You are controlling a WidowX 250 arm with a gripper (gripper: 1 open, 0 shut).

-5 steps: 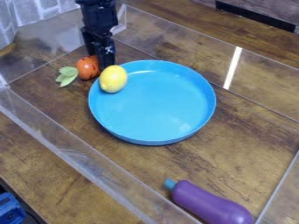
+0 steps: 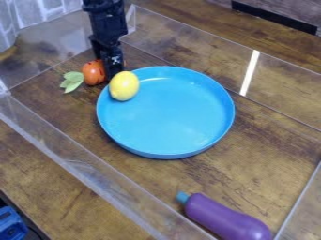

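Observation:
My black gripper [image 2: 108,58] reaches down from the top left, just behind the orange-red tomato-like object [image 2: 92,73], which has green leaves [image 2: 71,82] beside it. Its fingertips are dark and partly hidden, so their spread is hard to see. A yellow egg-shaped object [image 2: 124,86] rests on the left rim area of the round blue plate [image 2: 175,122], right beside the gripper.
A purple eggplant [image 2: 226,217] lies at the bottom right. Clear plastic walls surround the wooden surface. A blue object [image 2: 7,225] shows at the lower left. The wood right of and below the plate is mostly clear.
The plate and the yellow object have shifted very slightly right and down. The gripper stays nearly in the same place.

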